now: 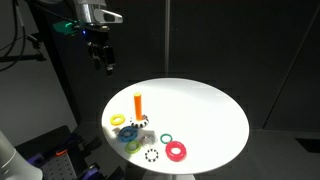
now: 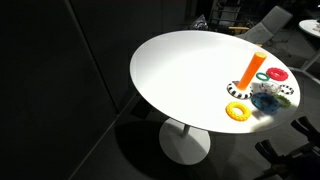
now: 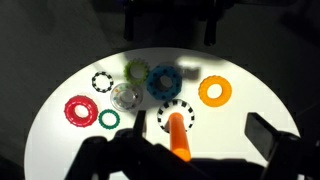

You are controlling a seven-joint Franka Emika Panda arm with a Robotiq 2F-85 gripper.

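An orange post [image 1: 138,106] stands upright on the white round table [image 1: 205,112], with a black-and-white ring [image 3: 186,107] around its base. My gripper hangs high above the table's edge and touches nothing. Its two black fingers [image 3: 261,132] stand wide apart. Seen from the wrist, the post lies below and between them. Loose rings lie around it: yellow [image 3: 203,92], blue [image 3: 152,83], olive green [image 3: 128,71], clear [image 3: 117,97], red [image 3: 69,111], dark teal [image 3: 101,119] and a smaller black-and-white one [image 3: 94,82].
All the rings lie in one part of the table; the wide white surface [image 2: 185,65] elsewhere is bare. Dark robot hardware [image 1: 65,150] stands on the floor beside the table, at the lower left. Black curtains [image 1: 225,40] hang behind.
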